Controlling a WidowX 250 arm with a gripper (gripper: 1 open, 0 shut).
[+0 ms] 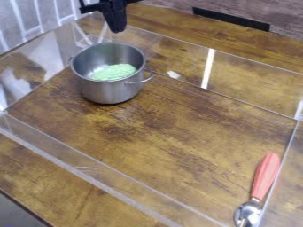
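Observation:
My gripper (113, 21) is at the top edge of the view, above and behind a steel pot (109, 90), mostly out of frame; only its dark lower part shows, too little to tell how its fingers stand. A pale green, textured round thing (112, 73) lies inside the pot. An ice-cream scoop with a pink handle (265, 174) lies at the lower right of the wooden table (166, 155).
Clear panels and tape edges border the work area. A small white patch (173, 74) is right of the pot. The middle and lower middle of the table are free.

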